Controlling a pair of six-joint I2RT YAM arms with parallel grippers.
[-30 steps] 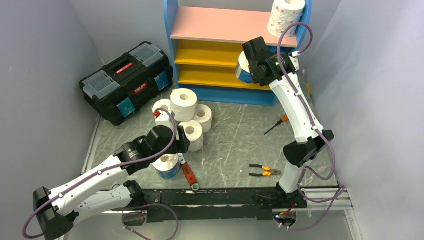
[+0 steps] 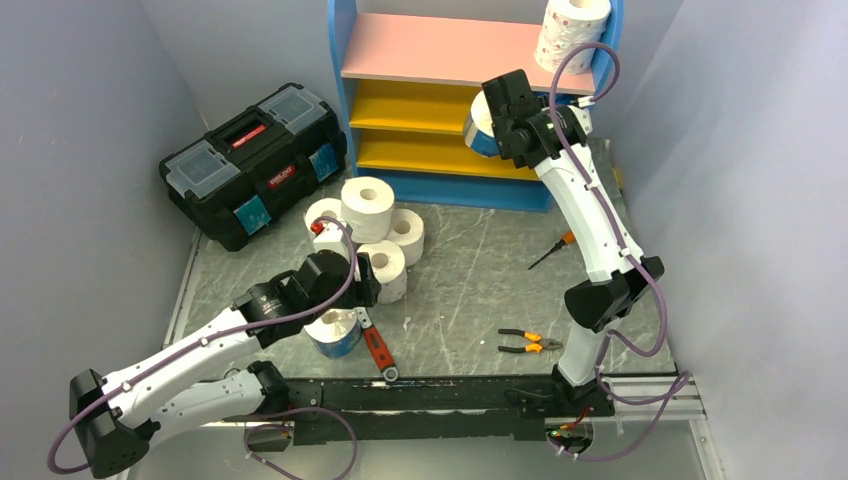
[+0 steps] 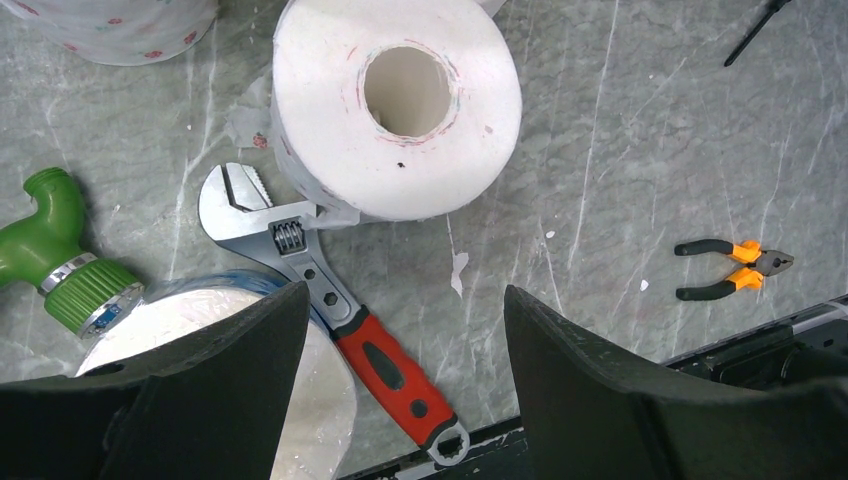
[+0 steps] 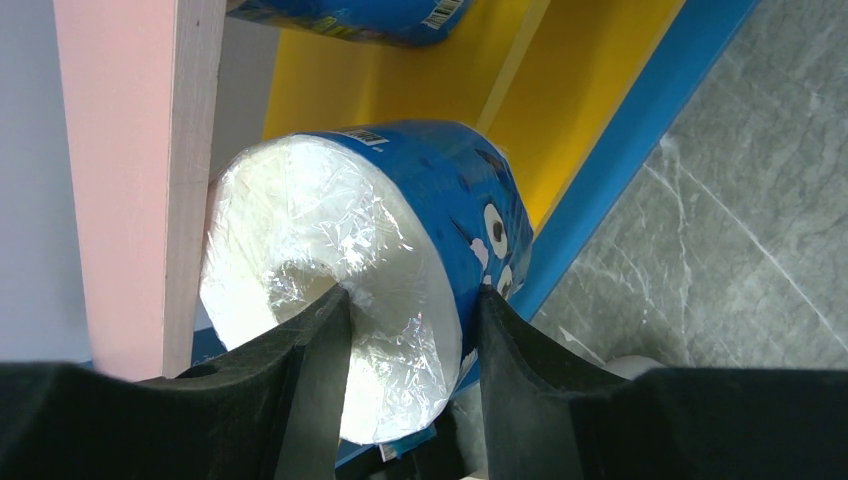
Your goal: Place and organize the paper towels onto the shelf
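Note:
My right gripper is shut on a blue-wrapped paper roll (image 4: 310,220), its fingers pinching the roll's near end. In the top view that roll (image 2: 481,128) is at the front of the yellow shelf (image 2: 410,105), below the pink top board (image 2: 440,45). Another blue-wrapped roll (image 4: 400,20) lies farther along the shelf in the right wrist view. My left gripper is open and empty over the table. Beneath it are a white roll (image 3: 300,110) and a plastic-wrapped roll (image 3: 320,420), partly hidden by a finger. Several white rolls (image 2: 368,200) are stacked at centre left.
A patterned roll (image 2: 573,35) stands on the top board's right end. An adjustable wrench (image 3: 375,360), pliers (image 2: 530,341) and a screwdriver (image 2: 552,249) lie on the table. The black toolbox (image 2: 255,160) occupies the back left. Centre-right table space is mostly clear.
My right gripper and its roll have shifted slightly left along the shelf front. The left arm and the rolls on the table look unmoved.

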